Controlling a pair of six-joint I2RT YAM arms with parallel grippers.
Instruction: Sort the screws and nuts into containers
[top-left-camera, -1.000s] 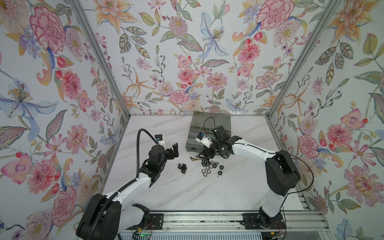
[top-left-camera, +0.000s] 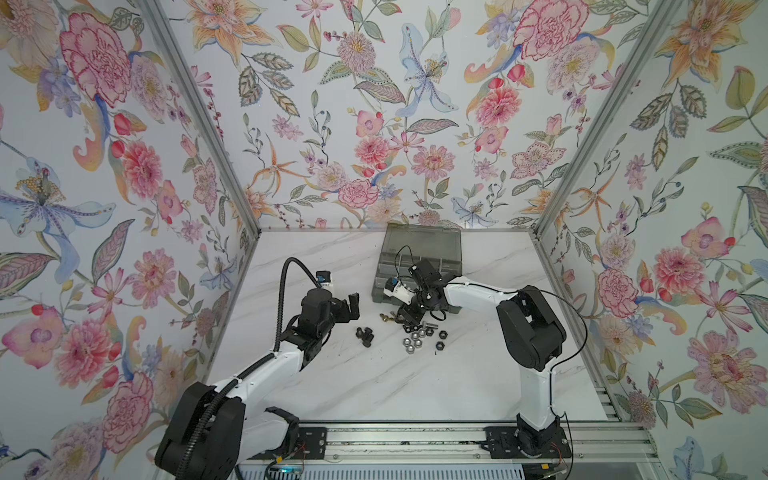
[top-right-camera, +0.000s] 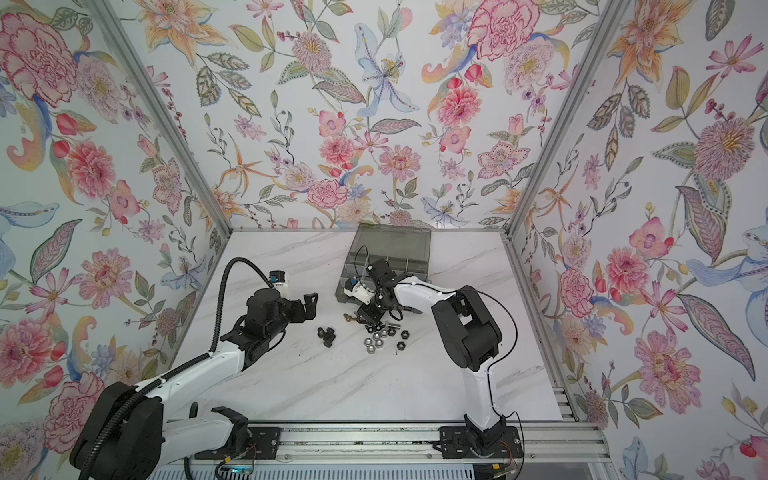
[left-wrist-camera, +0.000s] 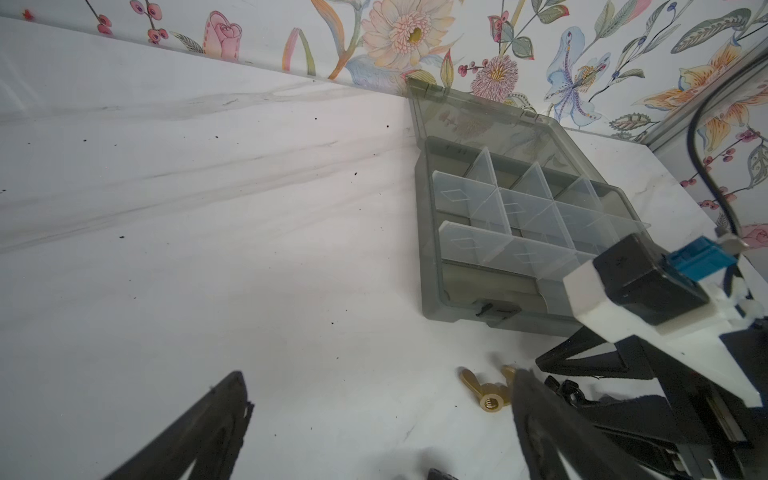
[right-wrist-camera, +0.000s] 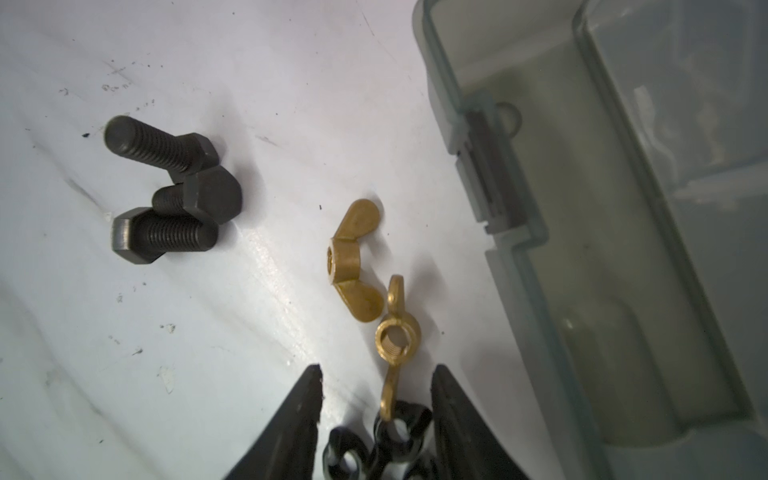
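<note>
My right gripper is part open, low over black wing nuts (right-wrist-camera: 400, 428) at the box's front. Just ahead of its fingers lie two brass wing nuts, one flat (right-wrist-camera: 356, 296) and one (right-wrist-camera: 397, 328) with an end between the fingertips, resting on a black one; I see no grip on it. My left gripper stands open and empty, left of the pile. Black hex bolts (right-wrist-camera: 204, 196) lie in a cluster, with silver nuts (top-left-camera: 410, 342) and dark nuts (top-left-camera: 441, 345) farther right.
The grey divided box (left-wrist-camera: 432, 296) stands open at the back, several clear compartments showing, with the right arm over its front edge. The table's left side (left-wrist-camera: 240, 224) and front are clear.
My right gripper has moved left along the front of the box, its arm swinging in. The left arm has shifted only slightly to the right.
</note>
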